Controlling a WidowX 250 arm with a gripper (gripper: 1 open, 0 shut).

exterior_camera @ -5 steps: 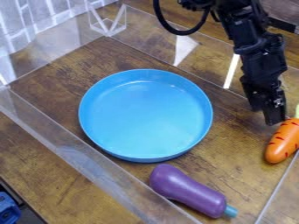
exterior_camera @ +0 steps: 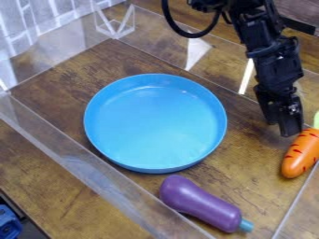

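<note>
My gripper [exterior_camera: 284,119] is a black arm coming down from the top right, its tip low over the table just above an orange toy carrot [exterior_camera: 299,153] at the right edge. The fingers are dark and small, so their spacing is hard to make out. A large blue plate [exterior_camera: 155,121] lies in the middle. A purple toy eggplant [exterior_camera: 200,203] lies below the plate toward the bottom.
A wooden table [exterior_camera: 62,168] fills the area, bordered by clear plastic walls. Its left part is bare. Part of a pale green object [exterior_camera: 316,120] shows at the right edge behind the carrot, and a blue item sits at the lower left corner outside.
</note>
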